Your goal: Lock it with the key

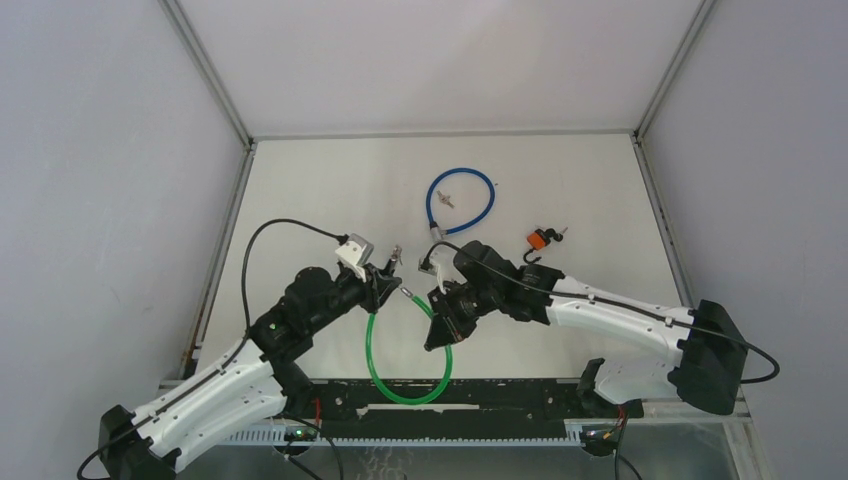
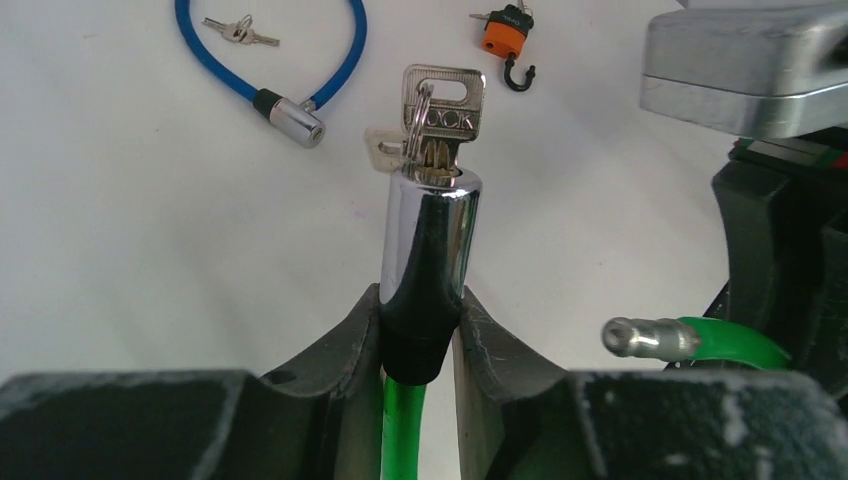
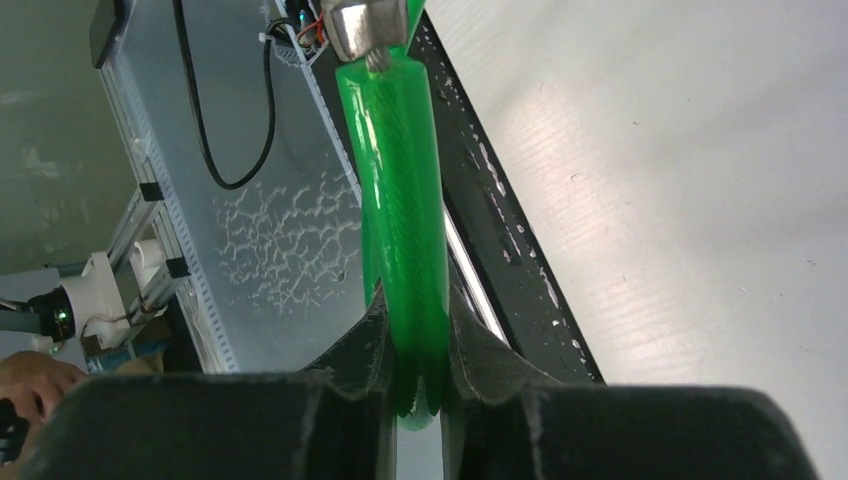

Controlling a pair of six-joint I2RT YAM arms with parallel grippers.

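A green cable lock (image 1: 385,390) loops between my grippers. My left gripper is shut on its chrome-and-black lock cylinder (image 2: 428,225), held upright, with a key (image 2: 440,105) in its top and a second key on the ring. My right gripper is part open round the green cable (image 3: 395,190), near its metal end pin (image 2: 650,338). In the left wrist view this pin lies to the right of the cylinder, apart from it, pointing toward it.
A blue cable lock (image 1: 460,170) with loose keys (image 1: 446,199) lies at the back of the white table (image 1: 300,190). An orange padlock (image 1: 540,239) lies at right. A dark strip (image 1: 480,400) runs along the front edge.
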